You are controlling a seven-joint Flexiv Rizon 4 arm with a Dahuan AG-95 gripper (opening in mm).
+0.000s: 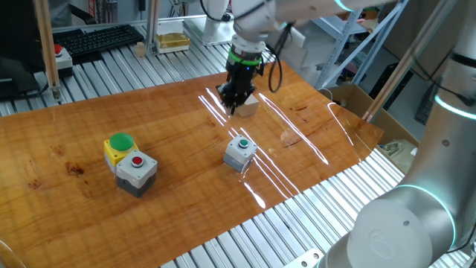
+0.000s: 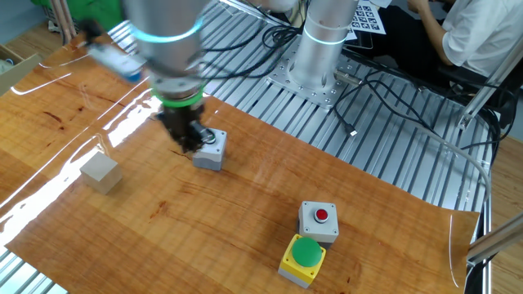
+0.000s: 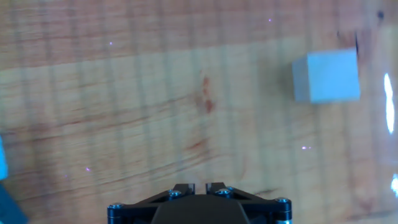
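My gripper (image 1: pixel 232 109) hangs over the wooden board, in front of part of the pale wooden cube (image 1: pixel 248 107) in exterior view 1. In exterior view 2 the gripper (image 2: pixel 194 145) is blurred and overlaps the grey box with a green button (image 2: pixel 211 153). The wrist view puts the cube (image 3: pixel 333 76) at upper right, well away from the fingertips. Those fingertips (image 3: pixel 217 188) sit close together with only a narrow gap, and nothing shows between them. The green-button box (image 1: pixel 240 153) stands nearer the front edge in exterior view 1.
A grey box with a red button (image 1: pixel 137 173) stands against a yellow box with a green button (image 1: pixel 120 147) at left. Bare board (image 1: pixel 190 201) lies between these and the single box. Slatted metal table (image 1: pixel 327 216) borders the board.
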